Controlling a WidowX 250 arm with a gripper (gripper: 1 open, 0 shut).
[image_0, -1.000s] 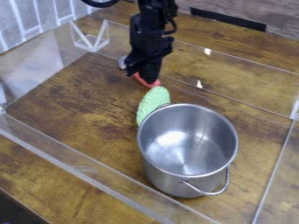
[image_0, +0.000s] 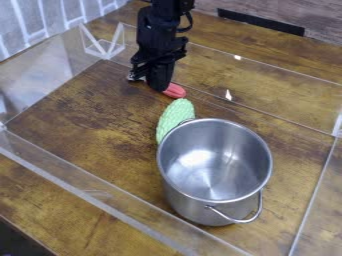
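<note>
My black gripper (image_0: 154, 78) is low at the back centre of the wooden work area, over a red object (image_0: 174, 91) that sticks out to its right. Its fingers are dark and overlapping, so I cannot tell whether they are open or shut. A pale green textured oblong (image_0: 174, 116) lies in front of it, beside a large steel pot (image_0: 214, 170) with a handle at front right.
Clear plastic walls (image_0: 54, 150) edge the wooden surface (image_0: 80, 125). Bare wood is free at left and at right. A clear plastic triangular stand is at the back left corner.
The gripper moved slightly left from where it was a second ago. The pot and green oblong are unmoved.
</note>
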